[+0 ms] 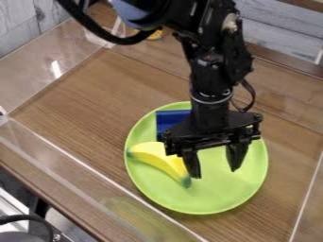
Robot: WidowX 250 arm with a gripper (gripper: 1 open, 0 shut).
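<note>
A green plate (pixel 228 189) sits on the wooden table, holding a yellow banana (pixel 159 161) on its left side and a blue object (pixel 169 119) at the back left, partly hidden by the arm. The black gripper (pixel 213 158) is low over the plate, open, its fingers spread, with the left one close beside the banana's right-hand tip.
The bare wooden table (pixel 76 113) is clear to the left. Transparent edges run along the table's sides. A small yellow object at the back is mostly behind the arm.
</note>
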